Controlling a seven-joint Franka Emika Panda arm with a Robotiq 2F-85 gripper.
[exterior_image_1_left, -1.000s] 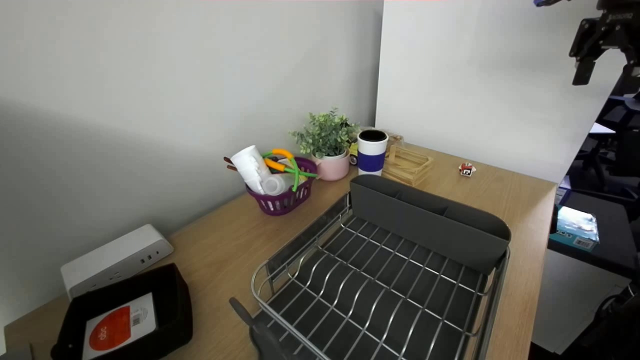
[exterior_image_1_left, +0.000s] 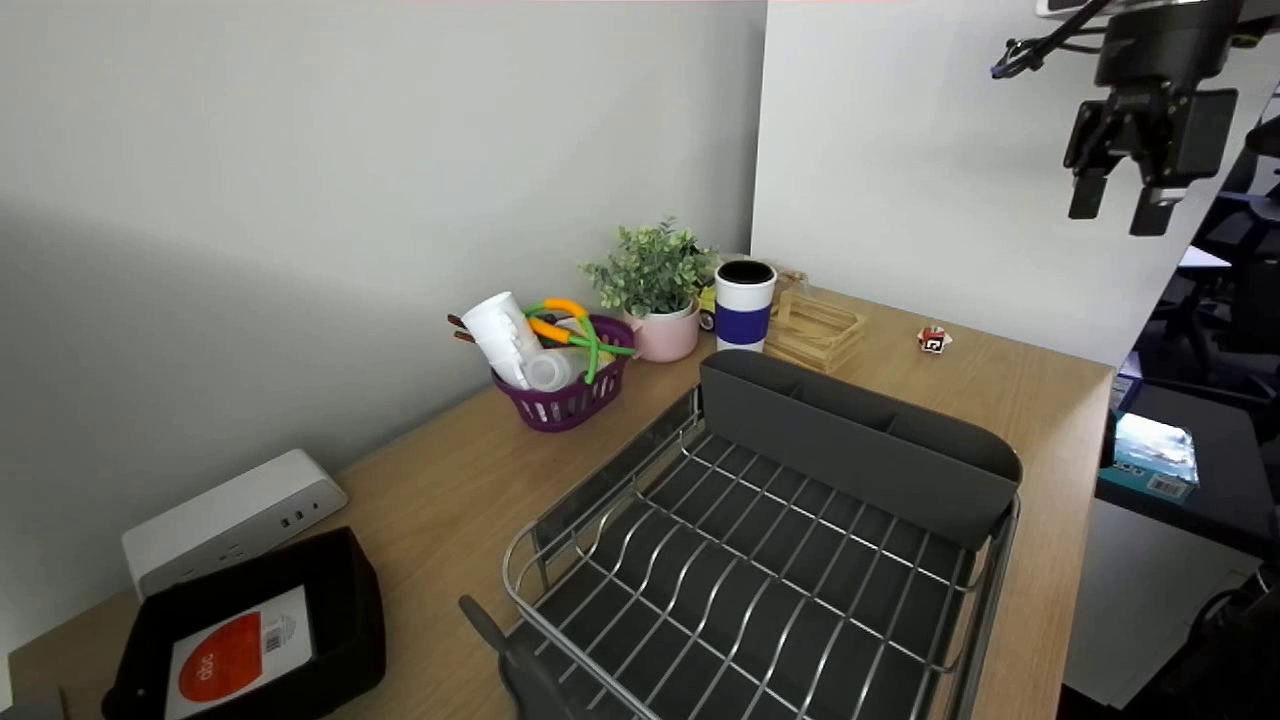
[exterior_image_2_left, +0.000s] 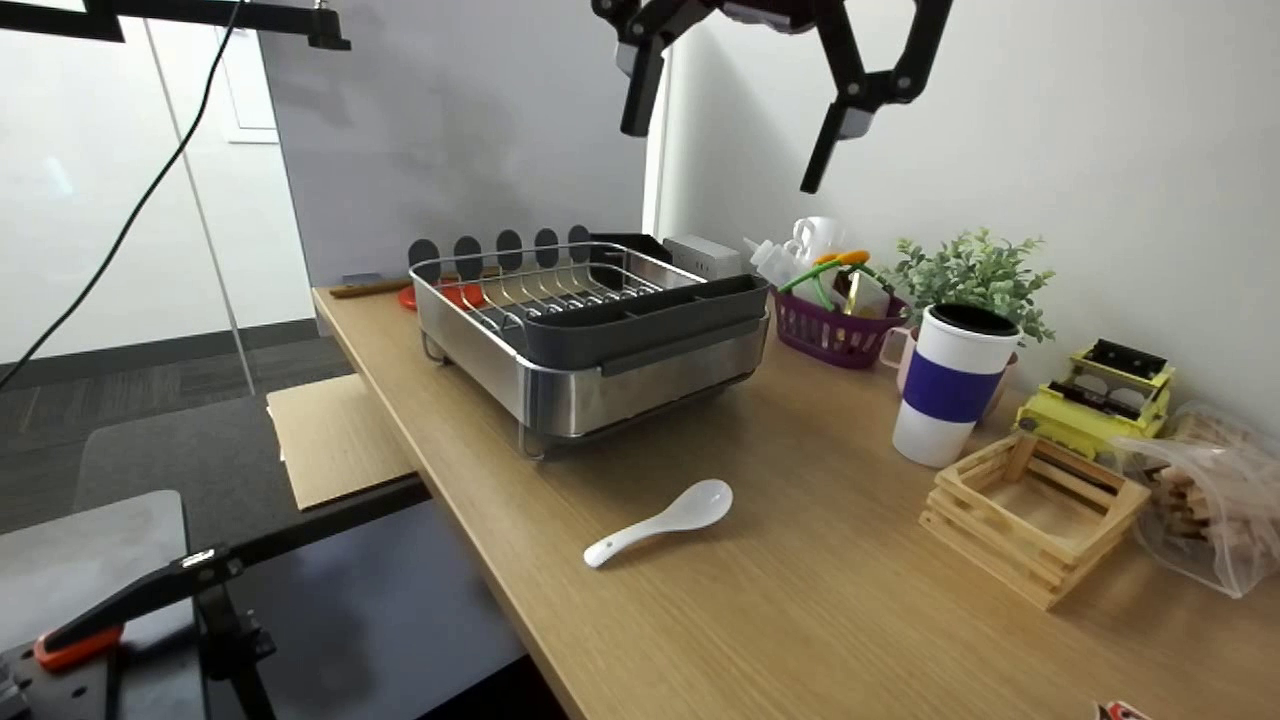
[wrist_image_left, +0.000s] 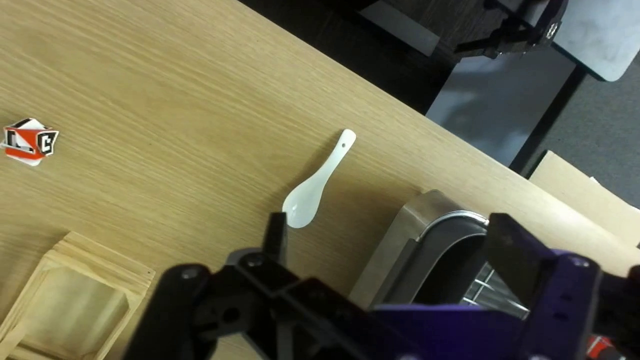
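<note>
My gripper (exterior_image_2_left: 722, 164) hangs high above the table, its two fingers spread wide with nothing between them. In exterior view 1 the gripper (exterior_image_1_left: 1113, 216) is at the upper right, well above the tabletop. A white spoon (exterior_image_2_left: 662, 523) lies on the wood, in front of the dish rack (exterior_image_2_left: 648, 390). From the wrist view, the spoon (wrist_image_left: 316, 183) appears beyond the fingertips, bowl toward the gripper and handle toward the table edge. The rack's grey utensil holder (exterior_image_1_left: 858, 444) looks empty. In exterior view 1 the rack hides the spoon.
A wooden crate (exterior_image_2_left: 1038, 516), a white-and-purple cup (exterior_image_2_left: 956, 384), a potted plant (exterior_image_1_left: 657, 288) and a purple basket (exterior_image_1_left: 576, 402) line the wall side. A small red-and-white object (wrist_image_left: 30, 141) sits on open tabletop. A black bin (exterior_image_1_left: 348, 612) stands at the far end.
In exterior view 1 my gripper has moved left and slightly down, coming fully into view. The objects on the table have stayed where they were.
</note>
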